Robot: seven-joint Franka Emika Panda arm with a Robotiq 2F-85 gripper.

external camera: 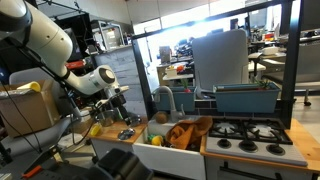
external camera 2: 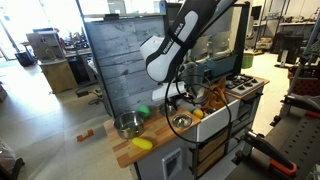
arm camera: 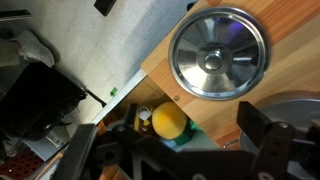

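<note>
My gripper is open, its dark fingers (arm camera: 262, 130) spread wide along the lower part of the wrist view. Ahead of them, a round silver lid (arm camera: 212, 55) with a central knob lies on the wooden counter (arm camera: 292, 55). Part of a metal pot (arm camera: 290, 108) shows at the right edge. A round yellow-orange object (arm camera: 170, 121) appears between the fingers from this angle, lower than the counter edge and apart from them. Exterior view 2 has the gripper (external camera 2: 181, 99) above the counter, near the lid (external camera 2: 180, 120).
In exterior view 2, a yellow object (external camera 2: 142, 142) rests at the near counter end, with a pot (external camera 2: 130, 125) and a green item (external camera 2: 144, 113) behind. A white sink (external camera: 170, 158), faucet (external camera: 173, 98) and stove (external camera: 252, 138) stand farther along in exterior view 1.
</note>
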